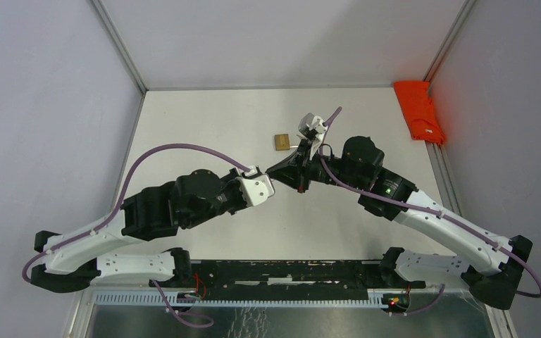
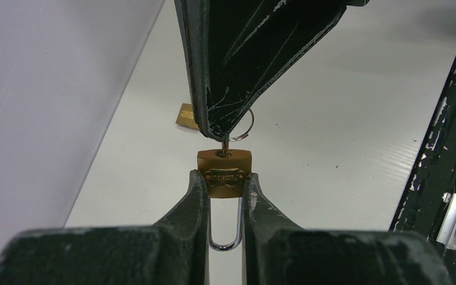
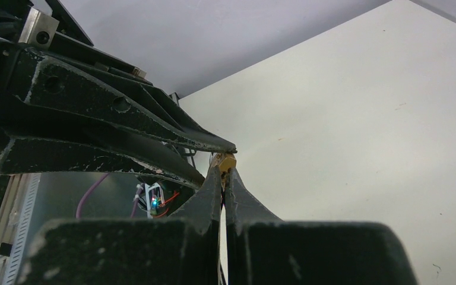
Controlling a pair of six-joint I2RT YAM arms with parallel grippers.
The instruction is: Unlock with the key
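Observation:
In the left wrist view a brass padlock (image 2: 224, 172), shackle downward, is held in my left gripper. Right above it, my right gripper is shut on a key (image 2: 225, 145) with a wire ring (image 2: 249, 124); the key's blade is at the keyhole in the padlock's top face, depth unclear. In the top view the two grippers meet near the centre, mostly hiding the lock. The right wrist view shows my right gripper over the padlock's brass edge (image 3: 225, 160), with the key hidden.
A second brass padlock (image 1: 282, 141) lies on the white table behind the grippers. An orange folded cloth (image 1: 417, 109) lies at the back right. The table (image 1: 204, 120) is otherwise clear, bordered by walls and a dark front edge.

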